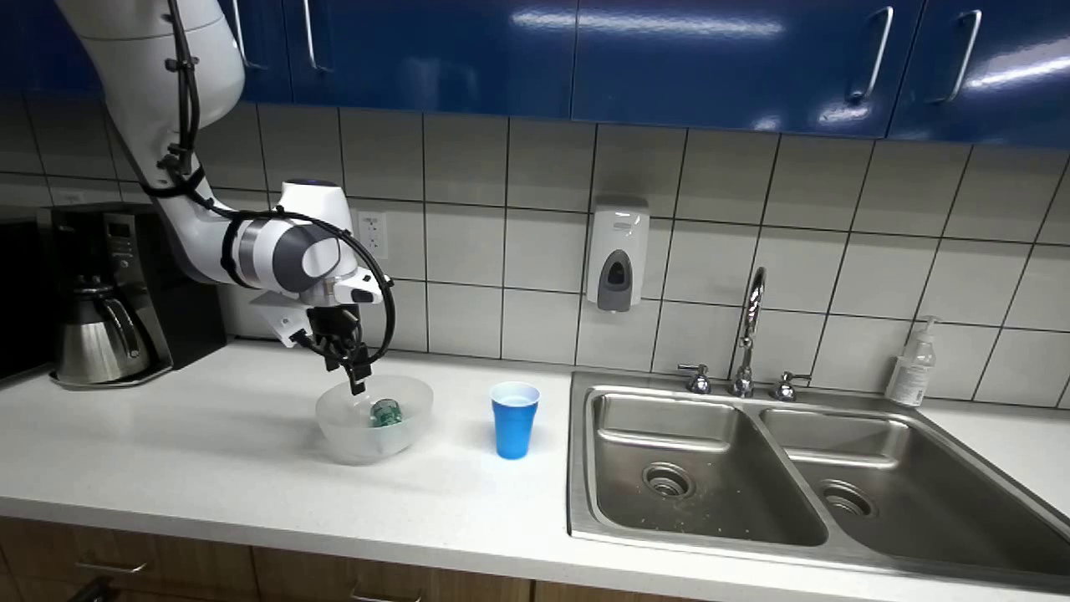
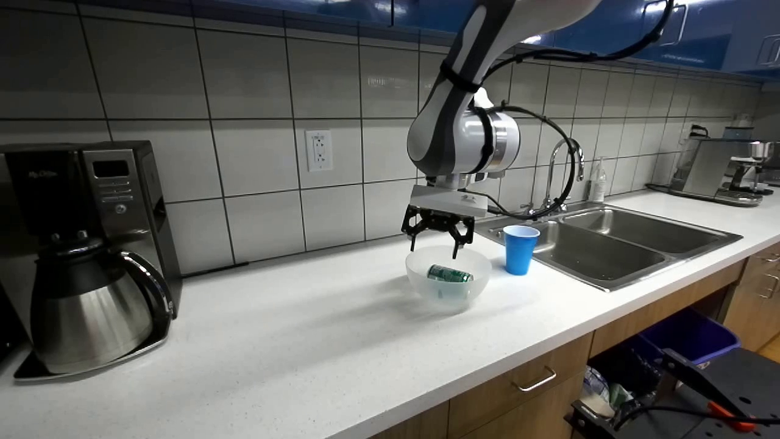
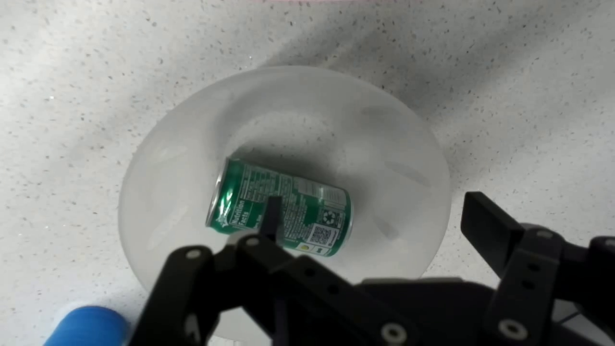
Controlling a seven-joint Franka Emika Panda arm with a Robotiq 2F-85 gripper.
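Observation:
A green can lies on its side inside a frosted, translucent bowl on the counter. My gripper hangs just above the bowl, its fingers spread wide and nothing held. In the wrist view one fingertip overlaps the can's near side, while the other finger shows outside the bowl's rim. A blue cup stands upright beside the bowl, toward the sink, and only part of it enters the wrist view.
The double steel sink lies beyond the cup, with a faucet behind it. A coffee maker stands at the other end. Bare counter stretches between coffee maker and bowl. The tiled wall is close behind.

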